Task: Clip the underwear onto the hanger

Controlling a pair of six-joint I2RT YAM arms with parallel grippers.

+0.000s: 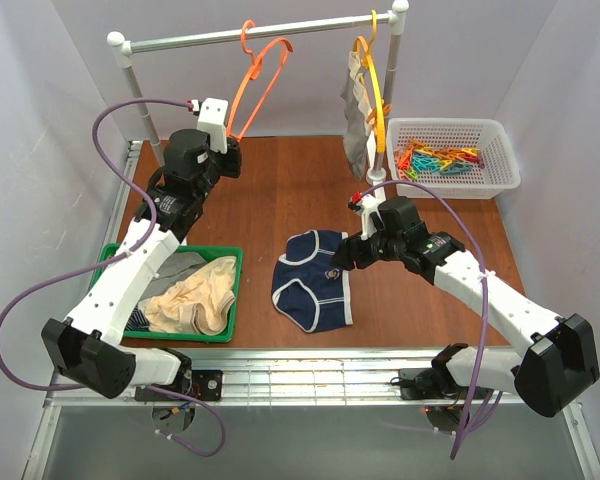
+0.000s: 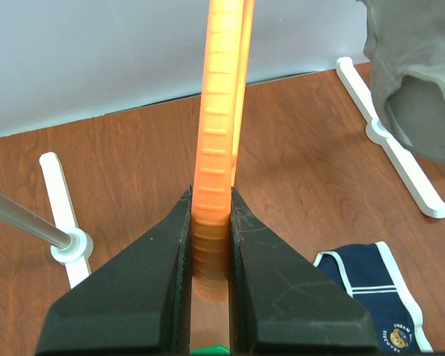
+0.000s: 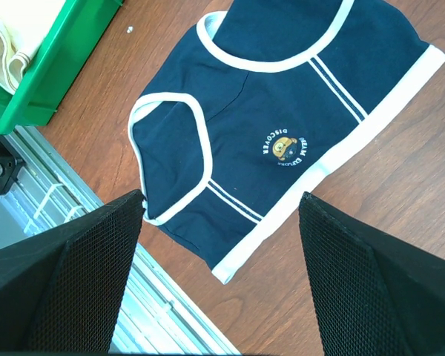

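Observation:
An orange hanger (image 1: 260, 85) hangs from the rack bar at left of centre; my left gripper (image 1: 228, 150) is shut on it, its orange arm (image 2: 215, 126) standing between the fingers in the left wrist view. Navy underwear with white trim (image 1: 308, 285) lies flat on the table, also filling much of the right wrist view (image 3: 252, 126). My right gripper (image 1: 345, 255) is open just above the underwear's right side, nothing between its fingers.
A yellow hanger (image 1: 378, 95) holds grey cloth (image 1: 356, 120). A white basket of coloured clips (image 1: 495, 165) stands back right, a green bin of clothes (image 1: 235, 290) front left. The rack's feet rest on the table.

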